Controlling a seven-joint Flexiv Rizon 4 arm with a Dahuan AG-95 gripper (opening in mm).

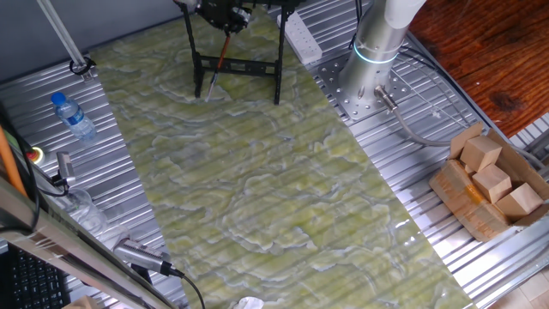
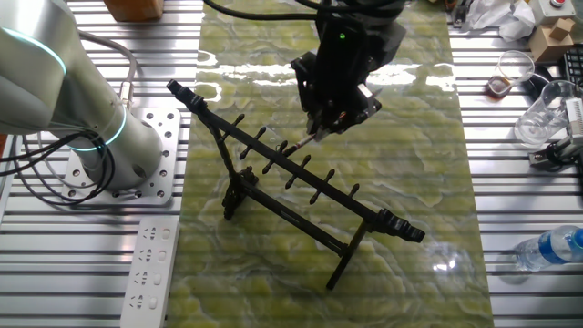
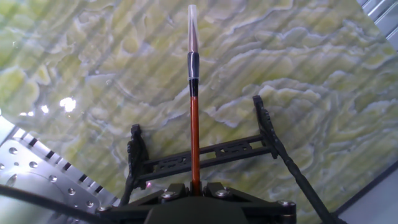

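A writing brush (image 3: 195, 130) with an orange-brown handle and a clear cap over its tip is pinched in my gripper, whose fingers are shut on the handle. Its capped end points away from the gripper in the wrist view. The black brush stand (image 2: 291, 173), with a row of small pegs along its top bar, stands on the green marbled mat (image 1: 257, 189). In exterior view 1 the brush (image 1: 223, 57) slants down across the stand's frame. My gripper (image 2: 339, 117) is beside the top bar in exterior view 2; whether the brush touches a peg I cannot tell.
A white power strip (image 1: 302, 39) lies near the robot's base (image 1: 367, 73). A cardboard box (image 1: 467, 202) of wooden blocks is at the right. A water bottle (image 1: 74, 118) and clear cups (image 2: 547, 111) are off the mat. Most of the mat is bare.
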